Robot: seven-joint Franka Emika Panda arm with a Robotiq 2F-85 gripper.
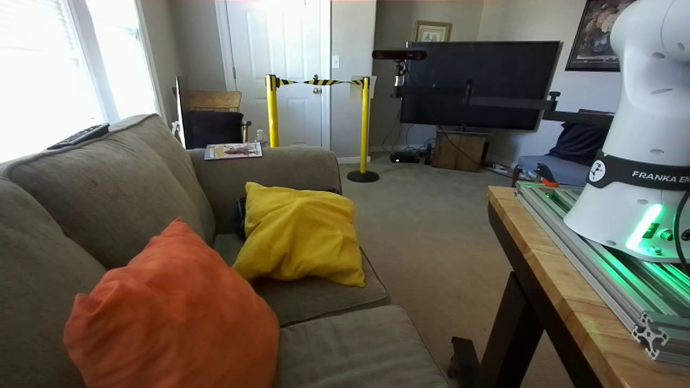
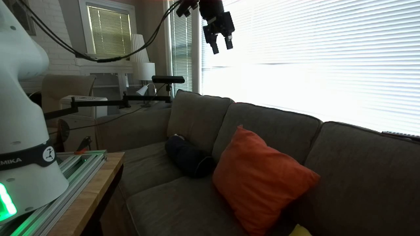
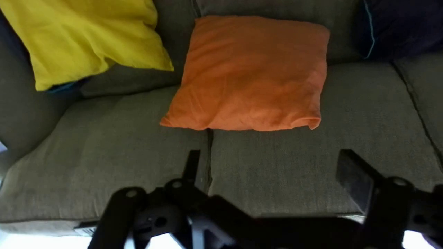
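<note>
High above the couch, in front of the bright window, my gripper [image 2: 222, 46] hangs with its fingers apart. In the wrist view the gripper is open, with only couch fabric seen between its fingers. An orange pillow [image 3: 253, 74] leans against the couch back, well below and apart from the gripper. On the seat by the far armrest rests a yellow pillow [image 1: 301, 233], partly covering a dark cushion behind it. A dark blue cushion [image 2: 189, 157] lies on the seat at the couch's other end. The gripper is out of sight in exterior view 1.
The grey-brown couch [image 1: 352, 336] has bare seat between and in front of the pillows. A remote [image 1: 78, 136] lies on top of its back, and a magazine [image 1: 233, 151] on the armrest. My arm's base stands on a wooden table [image 1: 569, 291] across from the couch.
</note>
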